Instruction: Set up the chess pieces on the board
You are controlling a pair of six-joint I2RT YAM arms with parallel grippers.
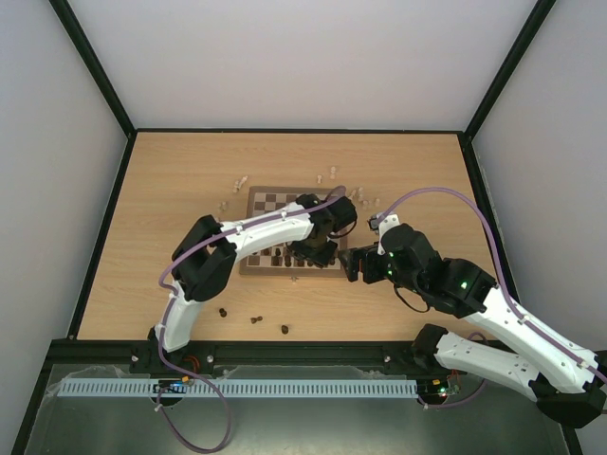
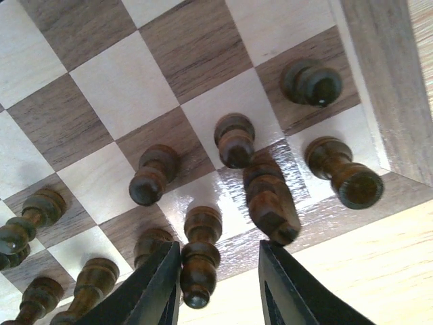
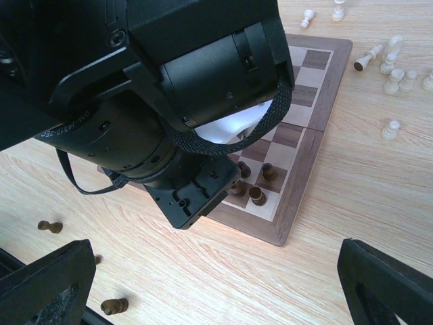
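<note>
In the left wrist view a dark chess piece with a rounded head (image 2: 200,256) stands on a light square of the back row. My left gripper is open around it; the left finger (image 2: 162,274) is close against the piece, while a gap shows on the other side. Beside it on the board are a slot-topped knight-like piece (image 2: 272,203), a corner rook (image 2: 344,172) and several dark pawns, one of them a pawn (image 2: 234,141). My right gripper stands open and empty, right of the chessboard (image 1: 342,213).
Loose dark pieces, such as one piece (image 1: 285,329), lie on the table in front of the board. Pale pieces (image 3: 394,81) are scattered behind and right of it. The left arm covers much of the board in the top view.
</note>
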